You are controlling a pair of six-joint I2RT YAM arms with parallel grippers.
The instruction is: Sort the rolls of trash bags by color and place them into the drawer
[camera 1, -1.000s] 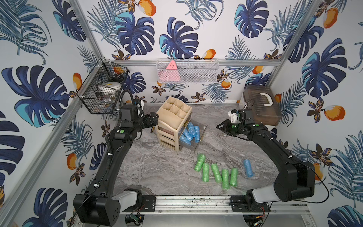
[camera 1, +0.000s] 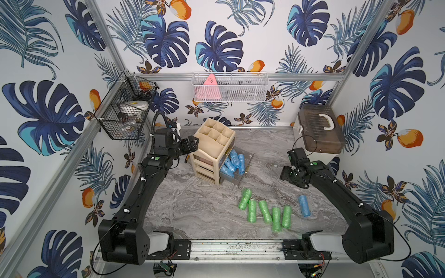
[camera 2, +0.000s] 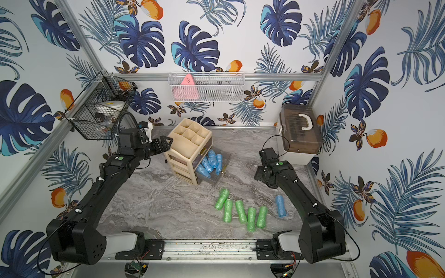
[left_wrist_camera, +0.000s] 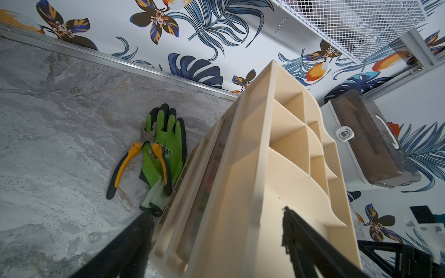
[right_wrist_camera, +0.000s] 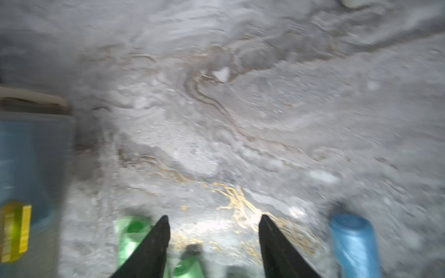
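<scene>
Several blue rolls (camera 1: pixel 234 160) lie in the open grey drawer (camera 1: pixel 235 178) of the beige organizer (camera 1: pixel 212 144). One more blue roll (camera 1: pixel 304 205) rests on the table at the right, also visible in the right wrist view as a blue cylinder (right_wrist_camera: pixel 354 245). Several green rolls (camera 1: pixel 264 211) are spread over the front middle of the table. My left gripper is part open, its blurred fingers on either side of the organizer's edge; contact cannot be told. Over bare table, behind the loose blue roll, my right gripper is part open and empty.
A lidded box (camera 1: pixel 322 129) stands at the back right. Pliers (left_wrist_camera: pixel 139 155) and a green glove (left_wrist_camera: pixel 164 143) lie behind the organizer's left side. Wire baskets (camera 1: pixel 230 87) hang on the walls. The table's left front is clear.
My right gripper has swung right and toward the front, turning downward over the table. The left gripper has edged right toward the organizer. The rolls have stayed put.
</scene>
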